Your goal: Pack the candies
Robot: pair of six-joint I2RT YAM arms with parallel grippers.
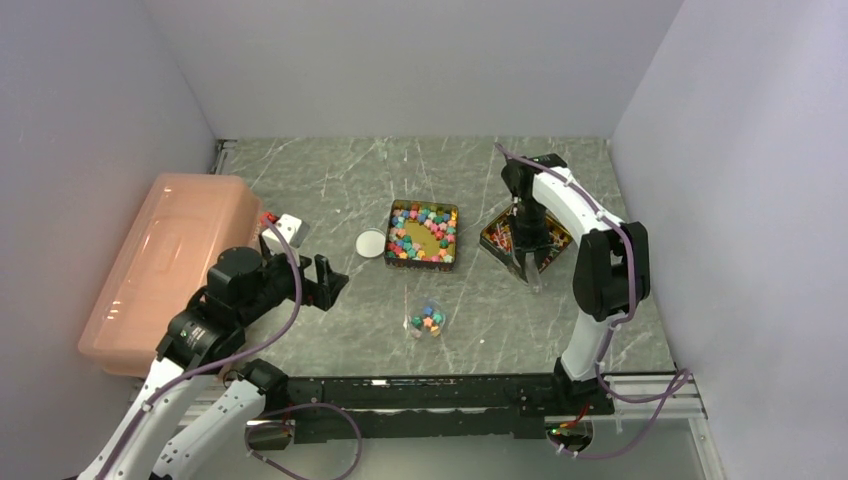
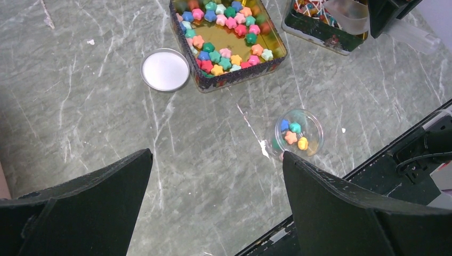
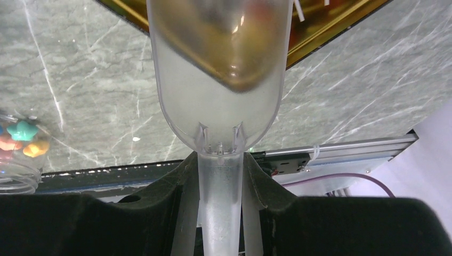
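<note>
Colourful star-shaped candies lie in a black and gold tray at the middle of the table. In front of it a clear round jar holds several of the same candies. My right gripper is shut on the handle of a clear plastic scoop. The scoop's bowl, with no candy clearly visible inside, hangs over the near corner of a second tray holding wrapped candies with white sticks. Left of the jar, my left gripper stands open above bare table.
A round white lid lies left of the middle tray. A large translucent orange bin stands at the far left. The front middle table is mostly clear around the jar.
</note>
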